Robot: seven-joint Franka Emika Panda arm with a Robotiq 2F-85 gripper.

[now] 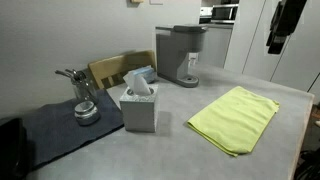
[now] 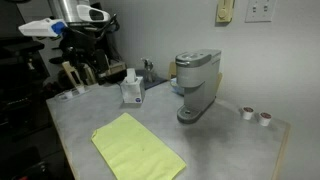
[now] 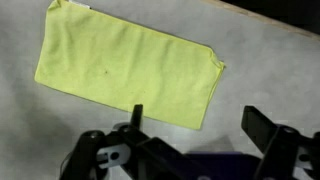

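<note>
A yellow cloth (image 1: 237, 120) lies spread nearly flat on the grey table. Exterior view 2 shows the cloth (image 2: 138, 150) in the front middle, with bare table around it. My gripper (image 1: 275, 45) hangs well above the tabletop, at the upper right of exterior view 1. Seen from the wrist, the two black fingers of my gripper stand wide apart with nothing between them. Below them is the cloth (image 3: 130, 65), stretching to the upper left, with one corner slightly wrinkled.
Behind the cloth stands a grey coffee maker (image 2: 198, 80). A white tissue box (image 1: 140, 112) sits farther left, beside a dark mat (image 1: 60, 140) bearing a metal jar (image 1: 87, 112). Two small cups (image 2: 247, 113) are right of the coffee maker. Open table surrounds the cloth.
</note>
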